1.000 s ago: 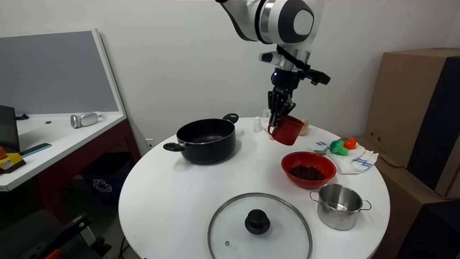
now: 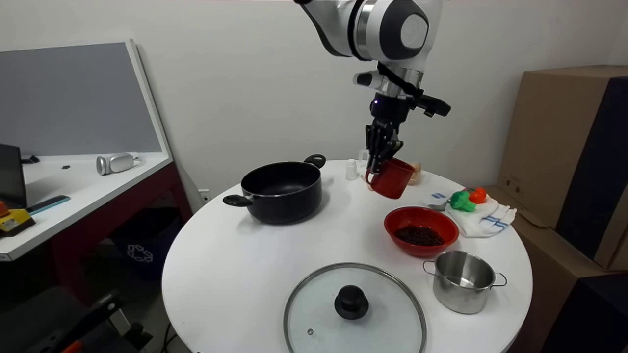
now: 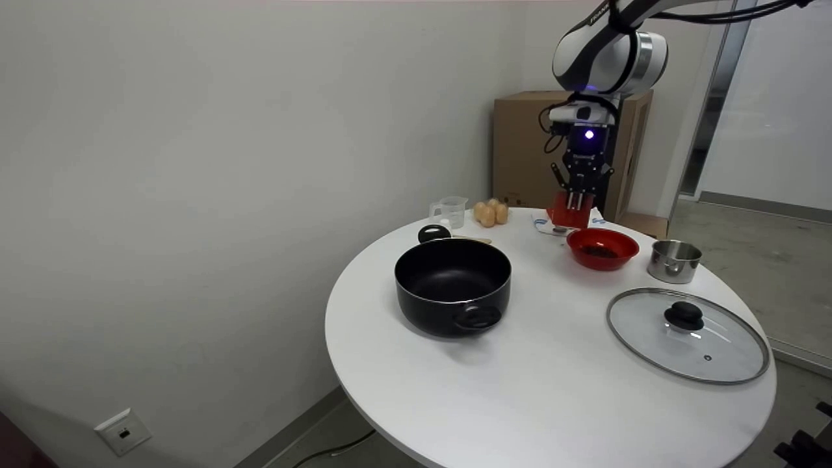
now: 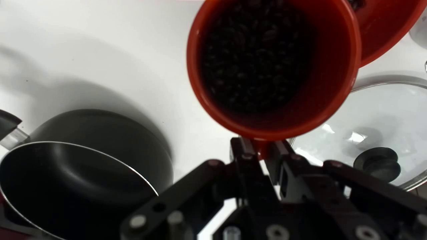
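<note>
Above the far side of the round table, my gripper point(image 2: 379, 167) is shut on a red mug point(image 2: 393, 178) by its handle. The mug tilts in exterior view 1. Dark beans point(image 4: 252, 60) lie inside it in the wrist view, and the fingers point(image 4: 246, 152) meet just below its rim. A red bowl point(image 2: 391, 226) stands on the table close by, lower and nearer the camera than the mug, with dark beans point(image 2: 419, 236) in its bottom.
A black pot point(image 2: 285, 200) stands left of the mug. Toward the front are a glass lid point(image 2: 329, 320) and a steel pot point(image 2: 459, 297). A towel point(image 2: 480, 218) with toy vegetables lies right; eggs point(image 3: 489, 213) sit behind. The table's left front is clear.
</note>
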